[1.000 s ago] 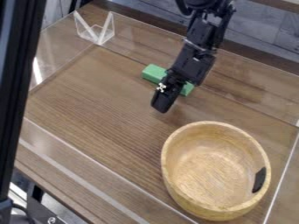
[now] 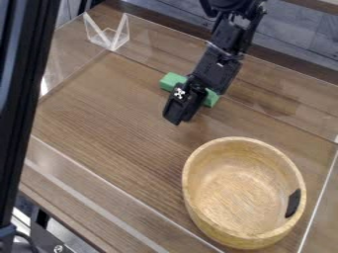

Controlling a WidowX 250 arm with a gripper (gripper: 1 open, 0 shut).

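My black arm reaches down from the top centre to the middle of the wooden table. Its gripper [image 2: 183, 107] is low over the table, open, just in front of a green object [image 2: 173, 80] that the arm partly covers. Whether anything small lies between the fingertips is hard to tell.
A large round tan bowl [image 2: 243, 148] fills the lower right, with a dark patch on its inner side. A clear angular object [image 2: 109, 36] is at the upper left. The left and lower-left table [image 2: 106, 148] is bare. A tiled wall runs behind at the top right.
The gripper has shifted very slightly near the same spot; the green object and bowl look unmoved.
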